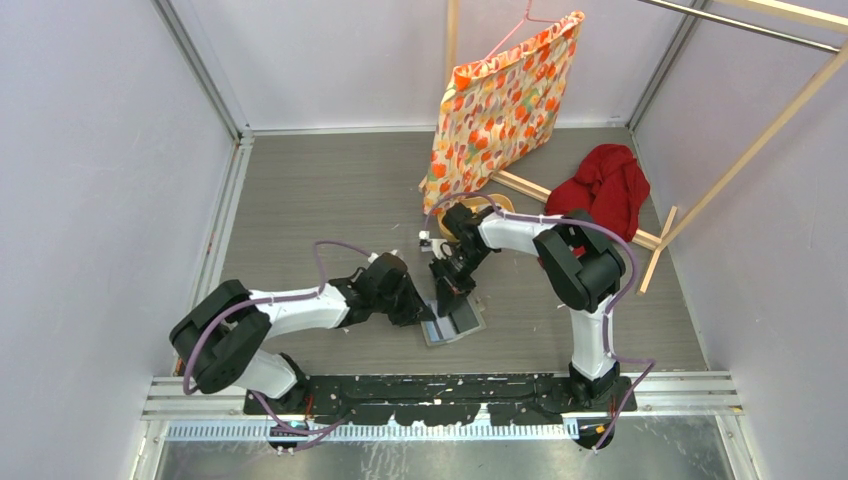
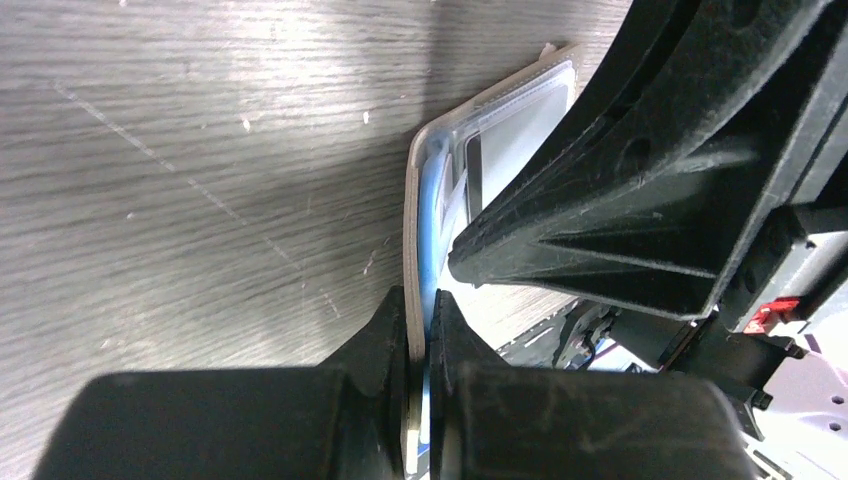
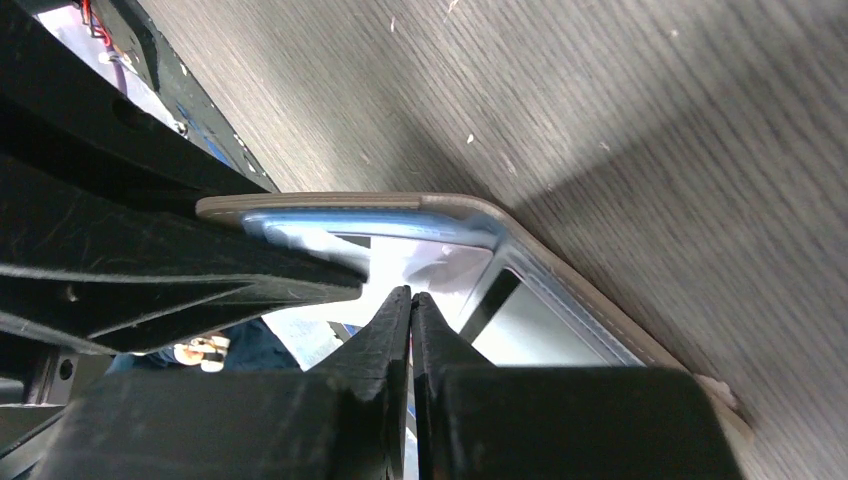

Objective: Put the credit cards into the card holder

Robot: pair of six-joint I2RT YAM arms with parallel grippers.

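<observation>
The card holder (image 1: 466, 317) lies open on the floor between both arms, brown-edged with clear pockets. My left gripper is shut on its brown and blue rim (image 2: 412, 215). At the holder's pocket, my right gripper is shut with something thin between its fingers, which looks like a pale card (image 3: 440, 268). That card's rounded corner shows inside the clear pocket; its lower part is hidden by the fingers. Another pocket (image 3: 545, 325) beside it shows a pale card with a dark stripe.
A yellow bowl (image 1: 504, 203) stands behind my right arm. The orange patterned cloth (image 1: 505, 100) hangs at the back, and a red cloth (image 1: 605, 190) lies at the back right. Floor to the left is clear.
</observation>
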